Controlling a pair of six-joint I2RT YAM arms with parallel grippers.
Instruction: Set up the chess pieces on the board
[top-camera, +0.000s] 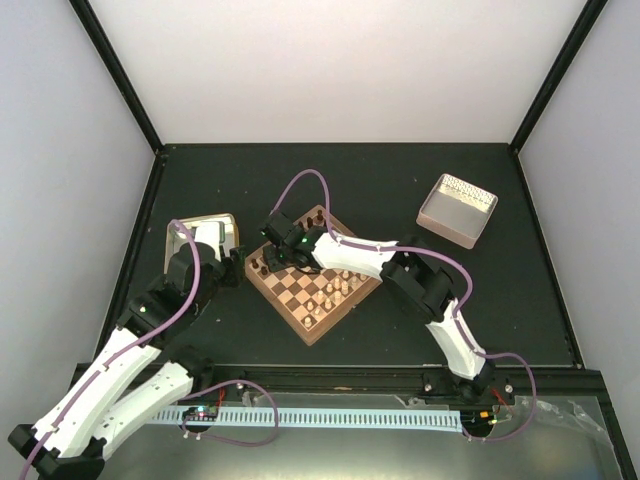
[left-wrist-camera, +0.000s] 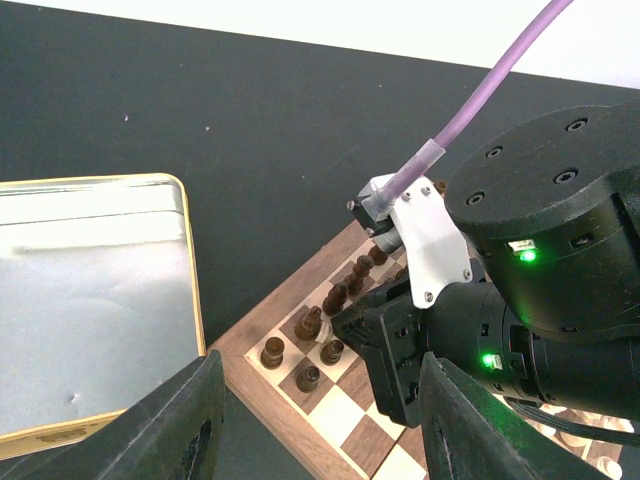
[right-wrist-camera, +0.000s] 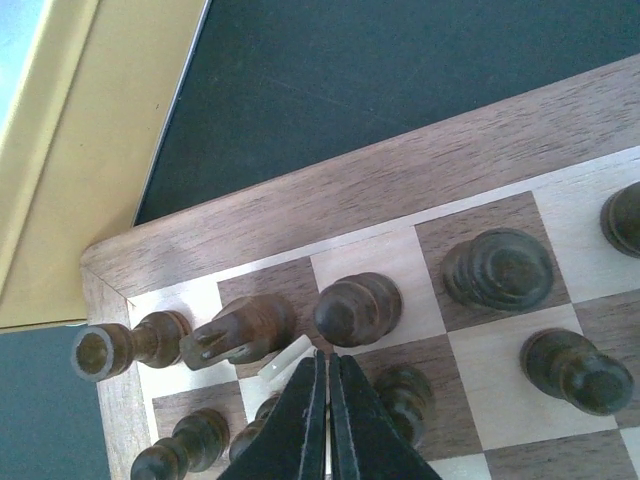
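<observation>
The wooden chessboard (top-camera: 310, 310) lies mid-table, pale pieces (top-camera: 345, 283) on its near-right side, dark pieces (left-wrist-camera: 310, 325) along the far-left edge. My right gripper is down among the dark pieces, its fingertips nearly together beside a dark pawn (right-wrist-camera: 355, 310) and a piece just behind them; what is between them is hard to make out. A small white object lies by the fingertips in the right wrist view. My left gripper hangs left of the board, fingers apart, with nothing seen between them.
A tray (left-wrist-camera: 95, 300) with a pale rim sits left of the board, under my left arm. A pinkish box (top-camera: 450, 225) stands at the back right. The dark table is clear behind the board.
</observation>
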